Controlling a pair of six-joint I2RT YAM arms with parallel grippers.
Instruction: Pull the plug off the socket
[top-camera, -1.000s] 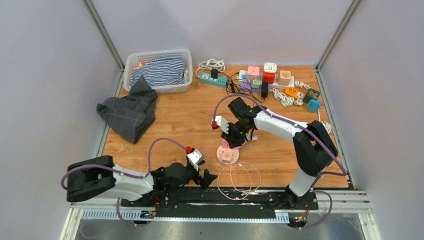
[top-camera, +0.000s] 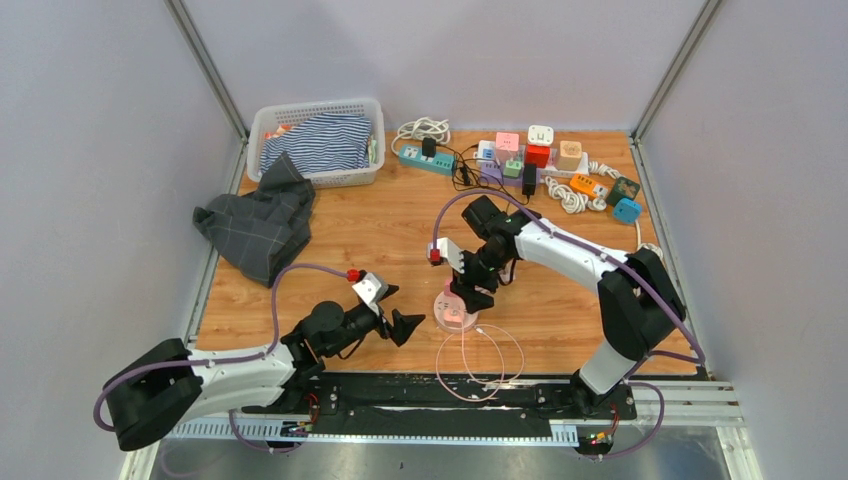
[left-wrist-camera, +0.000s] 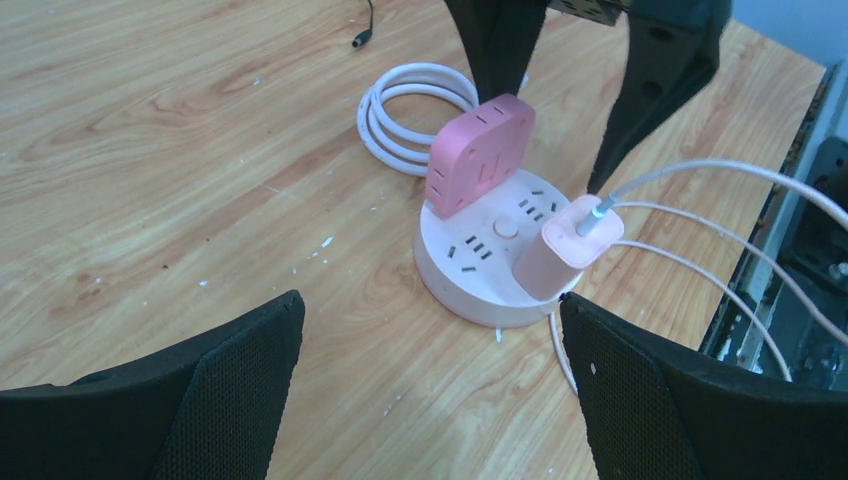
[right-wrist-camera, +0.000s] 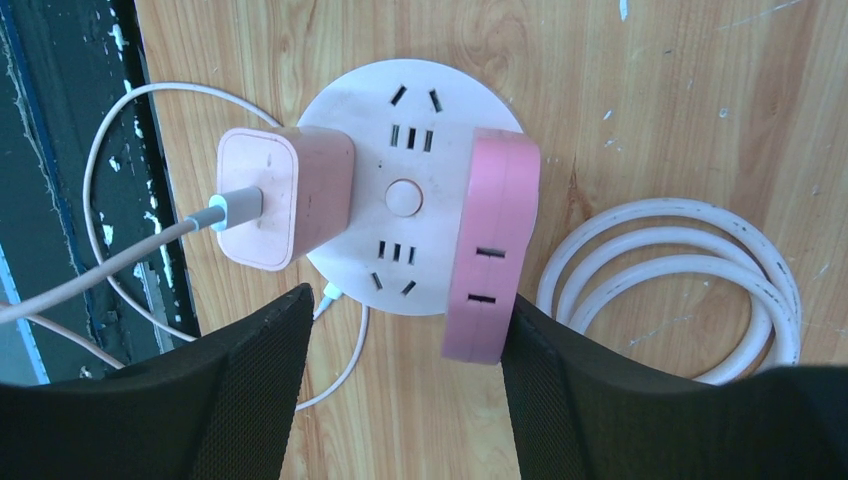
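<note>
A round white socket (right-wrist-camera: 405, 265) lies on the table, bearing two pink plugs. One is a pink charger (right-wrist-camera: 257, 197) with a white cable running out of its top. Across the disc stands a flat pink adapter (right-wrist-camera: 497, 225). My right gripper hovers over the socket, its fingers part open: one finger is close against the adapter's near end, the other lies nearer the charger. Touching or not, I cannot tell. To the left of the socket, my left gripper stands open with nothing between its fingers.
A coiled white cable (right-wrist-camera: 690, 235) lies beside the socket on the adapter's side. Loose white charger cable (top-camera: 500, 375) loops over the table's front edge. Power strips and plugs (top-camera: 530, 165) crowd the back right; a white basket (top-camera: 345, 178) and dark cloth (top-camera: 255, 225) occupy the back left.
My right gripper has come forward and slightly right, over the socket. The left arm has drawn back to the left and up, away from the table's front edge.
</note>
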